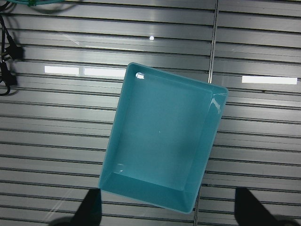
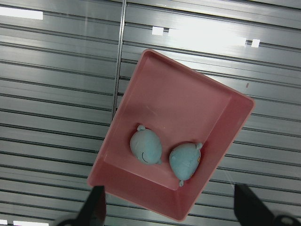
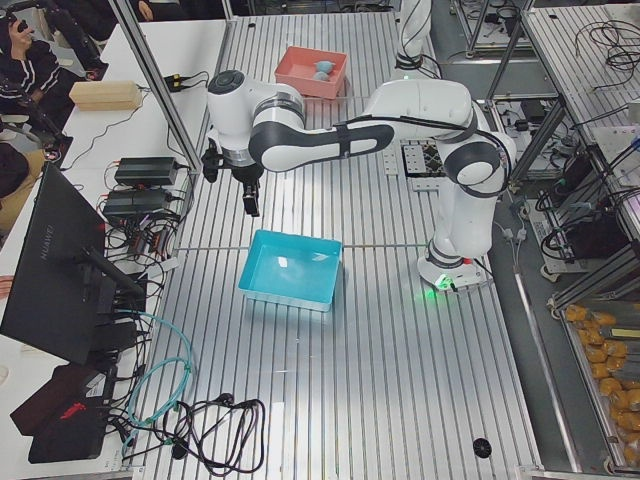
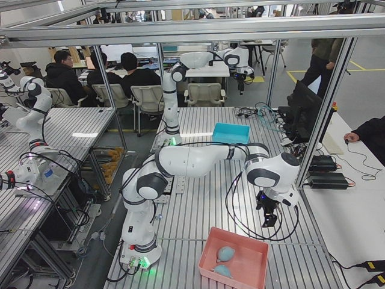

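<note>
A teal bin (image 3: pixel 290 270) stands empty below my left gripper (image 3: pixel 250 200); in the left wrist view the bin (image 1: pixel 160 136) fills the middle between two widely parted dark fingers. A pink bin (image 4: pixel 233 236) holds two light-blue plush toys, one (image 2: pixel 146 146) left of the other (image 2: pixel 184 160) in the right wrist view. My right gripper (image 4: pixel 268 217) hangs above that pink bin, its fingertips wide apart at the bottom of its wrist view, nothing between them. Both grippers are open.
The slatted metal table (image 3: pixel 360 370) is mostly bare. Black and teal cables (image 3: pixel 215 435) lie along its edge near the monitor (image 3: pixel 55 270). Metal frame posts and side tables with electronics flank it.
</note>
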